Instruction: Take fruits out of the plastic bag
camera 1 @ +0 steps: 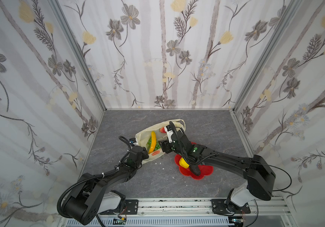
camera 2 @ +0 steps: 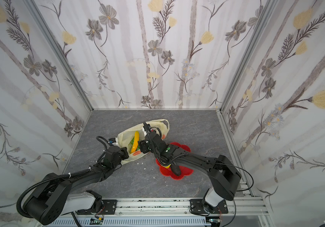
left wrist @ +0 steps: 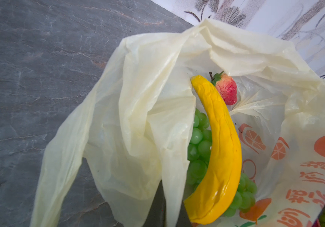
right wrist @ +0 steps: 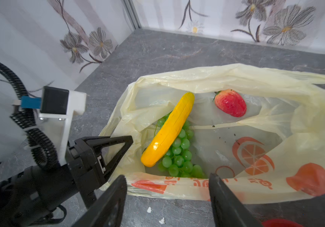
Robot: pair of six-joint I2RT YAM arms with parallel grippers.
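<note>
The cream plastic bag (right wrist: 215,189) lies on its side with a wide mouth. Inside it, a yellow banana (right wrist: 170,130) rests across green grapes (right wrist: 179,157), and a red strawberry (right wrist: 230,103) sits farther back. My left gripper is shut at the bag's left edge, with a fold of the plastic film at its fingertips. Over the bag's front edge hangs my right gripper, its fingers (right wrist: 111,200) apart and nothing between them. The red flower-shaped bowl (camera 1: 207,170) holds a yellow fruit (camera 1: 184,163) and a dark fruit (camera 1: 195,169).
Small white crumbs (right wrist: 162,220) are scattered on the grey table in front of the bag. Patterned walls (camera 1: 185,56) close off the back and sides. The table's far right and far left are clear.
</note>
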